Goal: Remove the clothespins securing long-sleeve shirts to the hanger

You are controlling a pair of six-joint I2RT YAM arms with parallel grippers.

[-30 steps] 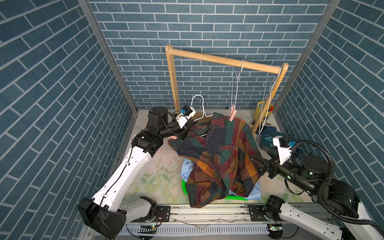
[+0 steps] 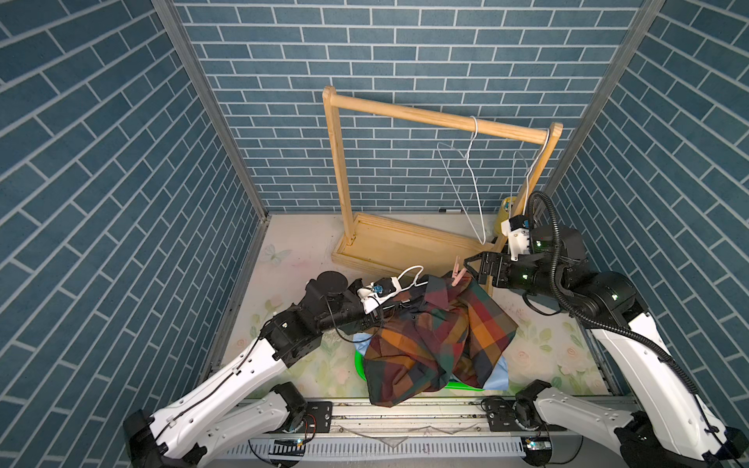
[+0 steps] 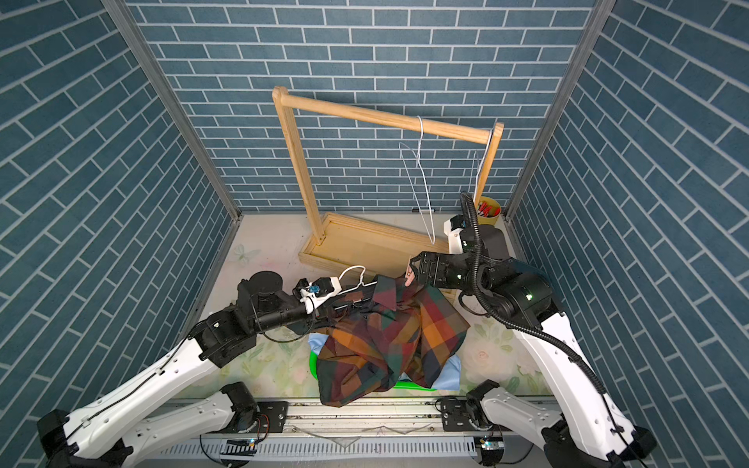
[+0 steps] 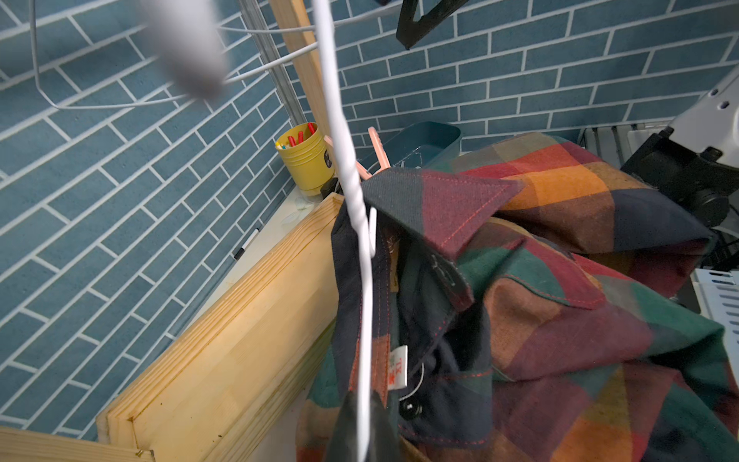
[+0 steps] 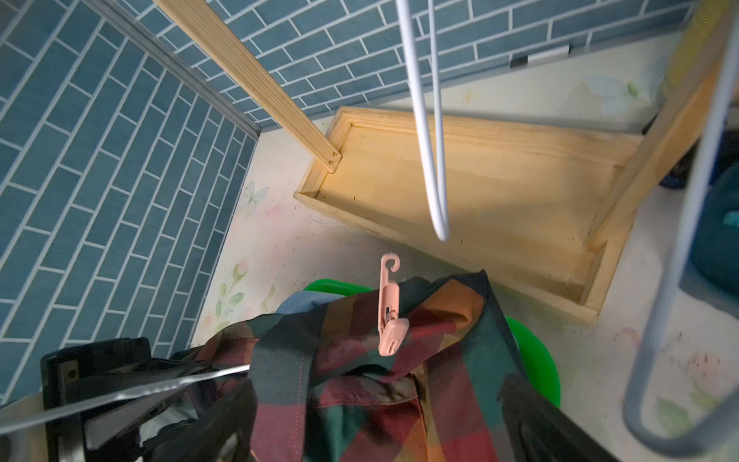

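Observation:
The plaid long sleeve shirt [image 2: 437,335] lies slumped over the green basket [image 5: 539,362], with a white hanger [image 4: 332,92] at its collar. In the left wrist view, my left gripper is shut on the hanger's wire. One pink clothespin stands upright on the shirt's right shoulder; in the left wrist view the collar covers its lower part. Spread wide, my right gripper is close to this clothespin, which shows between and beyond its blurred fingers. No other clothespin shows on the shirt; its left shoulder is largely hidden behind my left gripper.
A wooden rack [image 2: 437,115] with a shallow base tray [image 5: 469,169] stands behind. Two empty wire hangers hang from it, one wire [image 5: 422,115] close to my right gripper. A yellow cup [image 4: 306,165] and teal bin [image 4: 431,142] are at the right.
My left gripper has lowered the hanger and shirt toward me, and the shirt has crumpled. My right gripper has moved back and left to the clothespin. The hanging middle hanger has turned.

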